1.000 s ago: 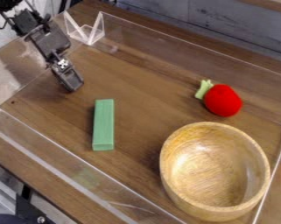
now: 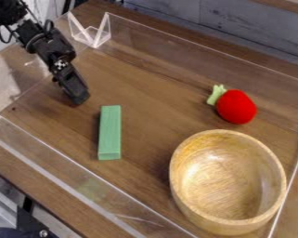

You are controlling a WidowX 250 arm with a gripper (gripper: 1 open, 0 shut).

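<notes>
My black gripper (image 2: 71,87) is at the left of the camera view, above the wooden tray floor (image 2: 151,93), with nothing visible between its fingers; its fingers point down and right. To its lower right lies a green block (image 2: 110,132), apart from it. A red vegetable or fruit (image 2: 237,107) with a pale green top rests at the right. A large light-wooden bowl (image 2: 226,181) sits at the lower right.
Clear plastic walls border the tray, with a small clear angled piece (image 2: 92,30) at the upper left. The middle of the floor between gripper, block and red object is free.
My arm has shifted slightly down in the view since a second ago. The block, red object and bowl have not moved.
</notes>
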